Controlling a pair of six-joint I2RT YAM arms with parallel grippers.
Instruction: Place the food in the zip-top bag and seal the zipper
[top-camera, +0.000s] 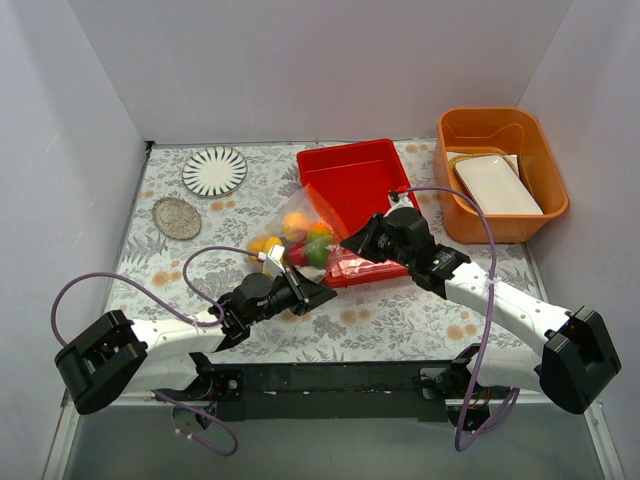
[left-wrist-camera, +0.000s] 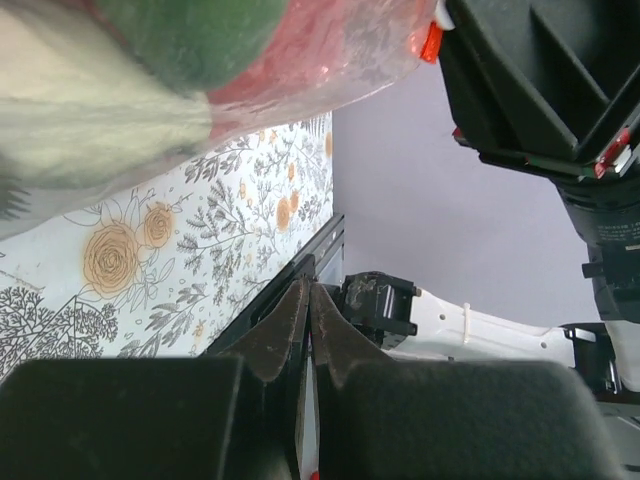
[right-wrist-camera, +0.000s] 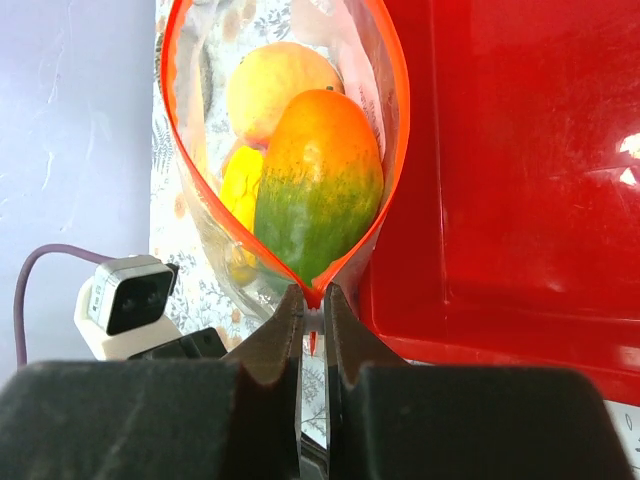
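The clear zip bag with an orange zipper rim holds a mango, a peach and yellow food; it rests partly over the red bin. At the bag's near corner my right gripper has its fingertips close together on the orange zipper edge; whether they are fully closed is hard to tell. My left gripper is shut, with nothing visible between its fingers, just below the bag's near side in the top view.
An orange tub with white trays stands back right. A striped plate and a speckled plate lie at left. The table's front strip is clear.
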